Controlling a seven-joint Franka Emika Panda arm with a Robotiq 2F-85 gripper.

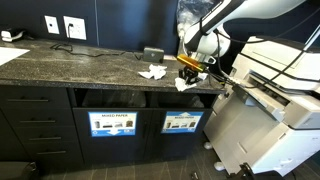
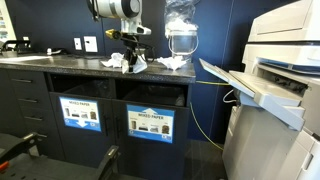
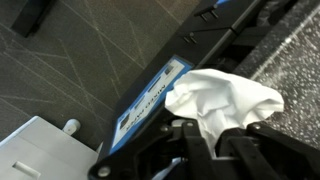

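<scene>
My gripper is shut on a crumpled piece of white paper [image 3: 225, 98], which sticks out past the fingers in the wrist view. In exterior view 1 the held paper [image 1: 186, 84] hangs at the counter's front edge, over the right-hand mixed paper bin. Exterior view 2 has the gripper [image 2: 132, 52] above the counter edge with the paper [image 2: 136, 65] below it. Another crumpled white paper [image 1: 153, 72] lies on the dark counter [image 1: 110, 70]. The fingertips are largely covered by the paper.
Two open bins stand under the counter, with blue-and-white labels [image 1: 112, 124] on their fronts. More white paper [image 2: 174, 62] lies toward the counter's right end. A large white printer [image 2: 275, 80] stands to the right. A clear bucket [image 2: 183, 42] hangs behind.
</scene>
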